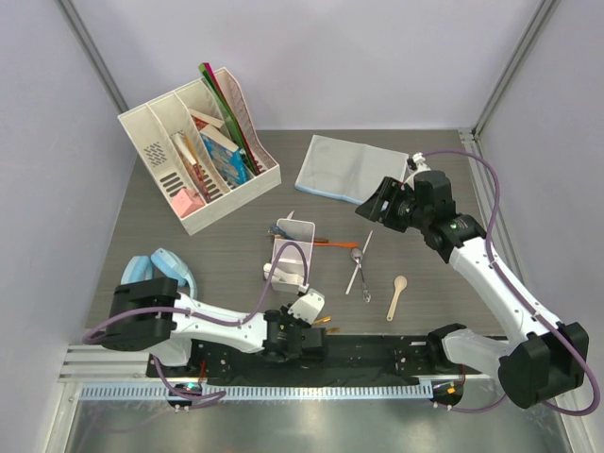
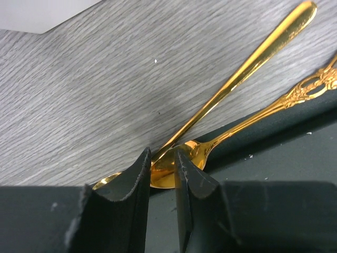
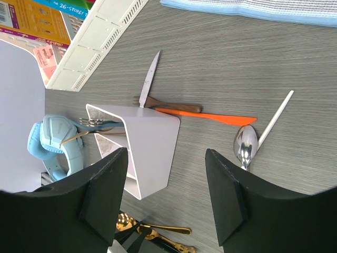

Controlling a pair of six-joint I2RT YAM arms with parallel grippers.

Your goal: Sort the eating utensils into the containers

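Note:
Two gold spoons lie at the table's front edge: a slim one point(image 2: 250, 66) and an ornate one point(image 2: 308, 89). My left gripper is down over their bowl ends, fingers part apart; whether it grips anything is unclear. My right gripper hangs open above the middle right. A white divided holder point(image 3: 152, 147) has forks point(image 3: 100, 123) at its top. A knife point(image 3: 147, 84), a wooden-coloured utensil point(image 3: 179, 107), an orange knife point(image 3: 229, 119), silver spoons point(image 3: 245, 142), a white stick point(image 3: 279, 110) and a wooden spoon point(image 1: 399, 288) lie around it.
A large white organiser point(image 1: 226, 198) with boxes stands back left, a folded cloth point(image 1: 349, 165) at the back, light blue objects point(image 1: 170, 264) at the left. The right part of the table has bare room.

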